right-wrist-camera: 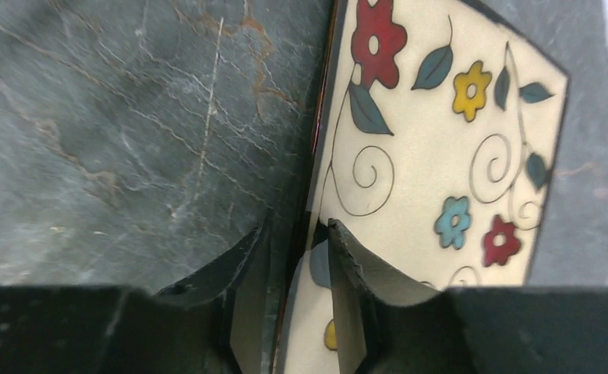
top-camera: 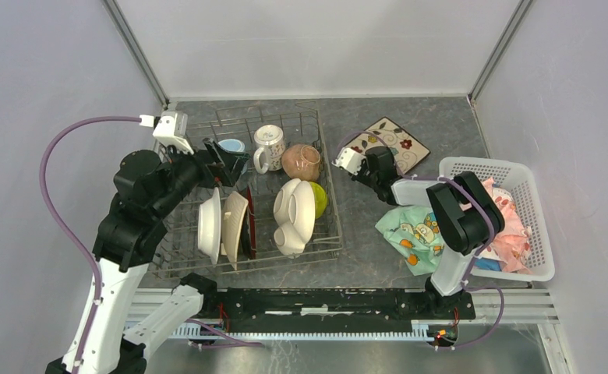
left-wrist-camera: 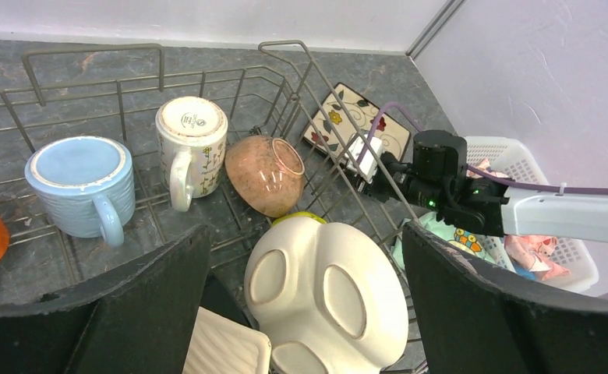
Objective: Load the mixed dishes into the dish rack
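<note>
A square floral plate (top-camera: 401, 144) with a cream face lies flat on the dark counter right of the dish rack (top-camera: 334, 234). My right gripper is low at its long edge, part open, one finger over the cream face and the other beside the edge; whether it touches is unclear. My left gripper (top-camera: 224, 160) is open above the rack's upper left. The rack holds a blue mug (left-wrist-camera: 79, 187), a patterned white mug (left-wrist-camera: 192, 144), a brown bowl (left-wrist-camera: 262, 178), white dishes (left-wrist-camera: 324, 296) and a green item (top-camera: 319, 201).
A white basket (top-camera: 536, 226) with pink cloths stands at the right. A mint cloth (top-camera: 406, 241) lies in front of the plate, below my right arm. Walls enclose the back and both sides. Bare counter shows between rack and cloth.
</note>
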